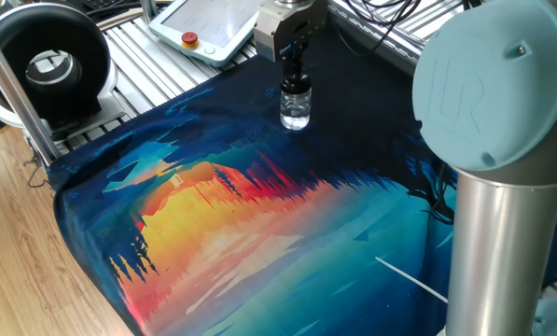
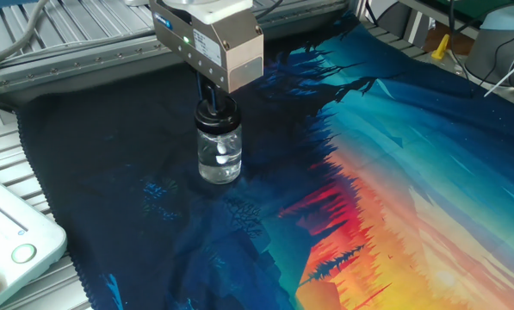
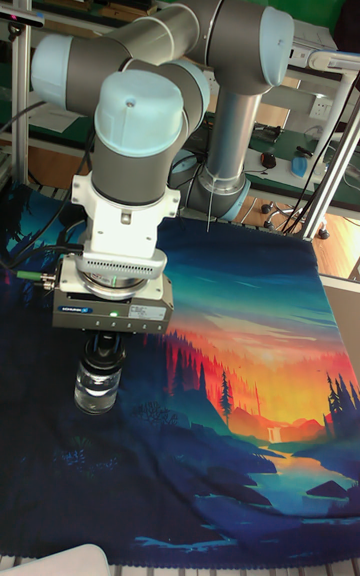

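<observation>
A clear glass jar with a black lid stands upright on the dark part of the printed cloth. Some clear liquid seems to be inside it. My gripper points straight down over the jar, its dark fingers reaching the lid. Black on black, the fingertips blend with the lid, so whether they clasp it or only touch it cannot be made out. Exterior view 1 shows the same jar under the gripper body, near the cloth's far side. In exterior view 3 the jar sits below the gripper, toward the left.
A tablet-like control panel with a red button lies beyond the cloth's edge. On the left in exterior view 1 stands a black ring-shaped device. A thin white strip sticks out in the air by the robot's arm. The bright printed area is clear.
</observation>
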